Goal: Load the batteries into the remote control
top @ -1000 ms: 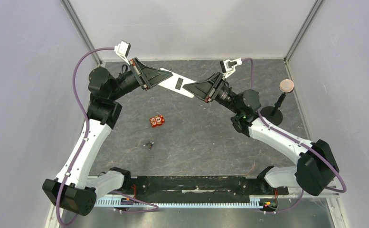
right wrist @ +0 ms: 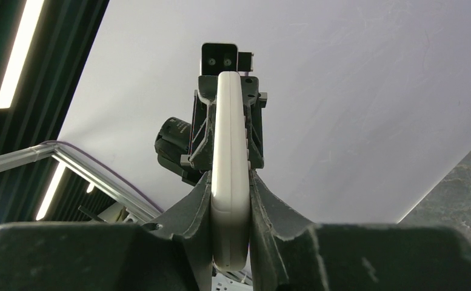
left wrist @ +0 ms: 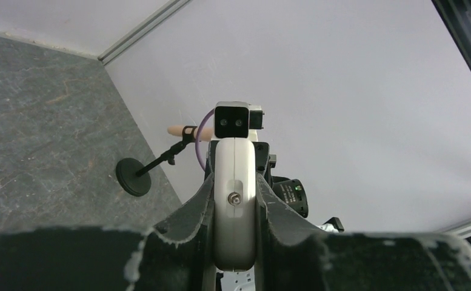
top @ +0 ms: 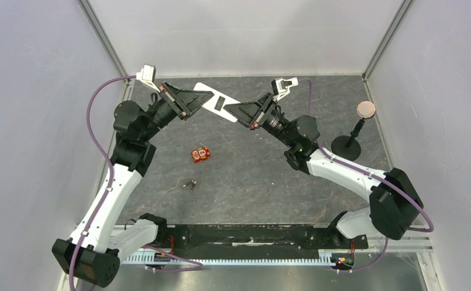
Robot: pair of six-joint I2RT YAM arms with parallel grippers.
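A white remote control [top: 216, 97] with a dark rectangle on its face is held up between the two arms in the top view. My left gripper [top: 200, 98] is shut on one end; my right gripper [top: 233, 109] is shut on the other. The remote [left wrist: 234, 224] appears end-on between the left fingers in the left wrist view, and edge-on [right wrist: 230, 182] between the right fingers in the right wrist view. A red pack [top: 200, 154], probably the batteries, lies on the floor left of centre.
A small dark item [top: 190, 185] lies below the red pack. A stand with a round pale top [top: 366, 110] stands at the right. Walls enclose the grey floor [top: 251, 188], which is mostly clear in front.
Both arms, with the remote held between them, have moved slightly to the left in the top view. The red pack has not moved.
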